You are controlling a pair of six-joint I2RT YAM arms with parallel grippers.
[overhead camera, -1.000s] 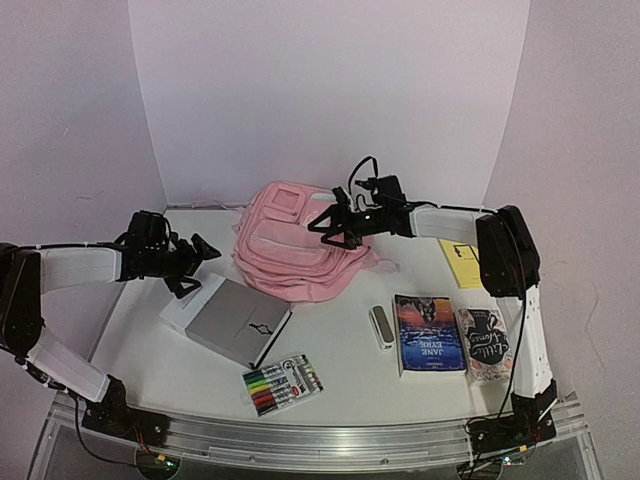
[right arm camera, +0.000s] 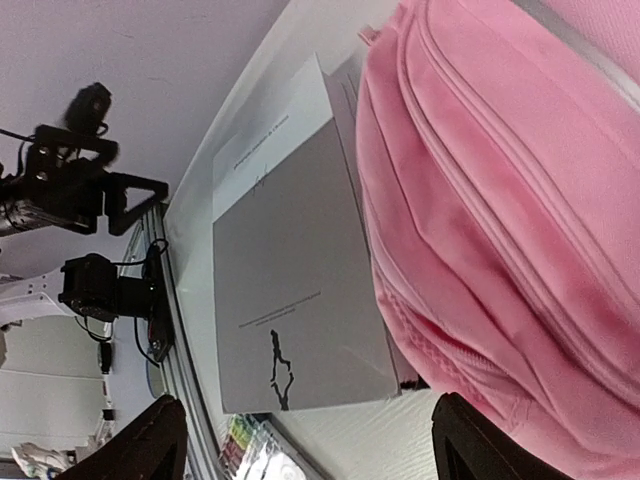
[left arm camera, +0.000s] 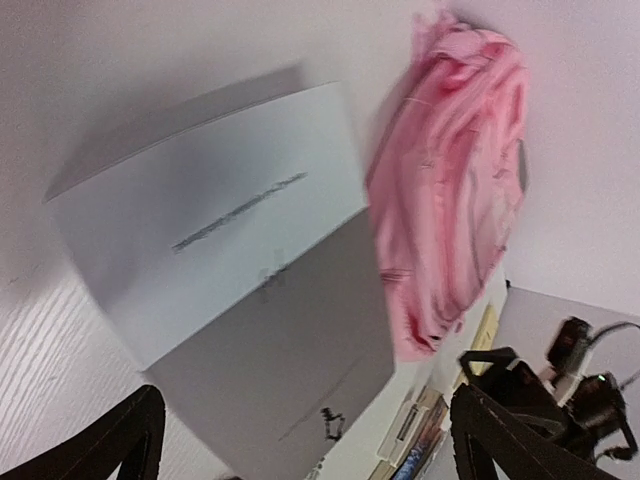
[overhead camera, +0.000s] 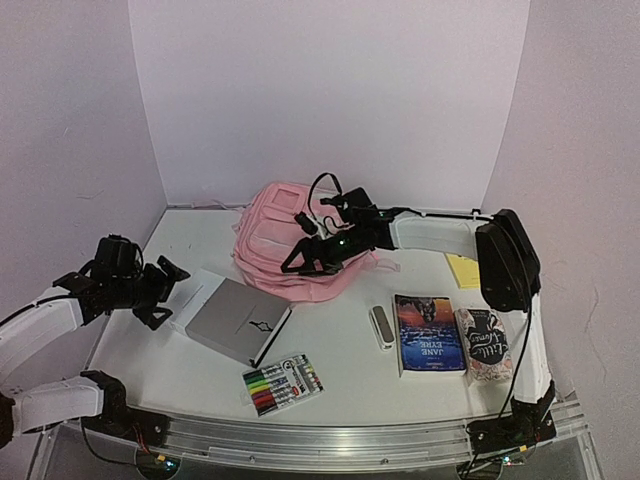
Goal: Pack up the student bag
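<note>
The pink bag (overhead camera: 265, 225) lies at the back centre of the table; its folds fill the right side of the right wrist view. My right gripper (overhead camera: 308, 262) is over the bag's front part, fingers apart and empty. A grey and white box (overhead camera: 236, 318) lies left of centre, its corner close to the bag. At that box's left end, my left gripper (overhead camera: 172, 297) stands open, with nothing between its fingers. Toward the front lies a pack of coloured markers (overhead camera: 283, 384). To the right are a grey pencil case (overhead camera: 381, 327), a blue book (overhead camera: 429, 336) and a patterned book (overhead camera: 486, 344).
A yellow notebook (overhead camera: 463, 270) lies at the back right, partly behind the right arm (overhead camera: 435, 234). Bare table (overhead camera: 345, 345) shows between the markers and the pencil case. A metal rail (overhead camera: 330, 444) runs along the front edge.
My right gripper has come forward and leftward, to the bag's front part. The left gripper has drawn back to the left and nearer the front. The objects have stayed put.
</note>
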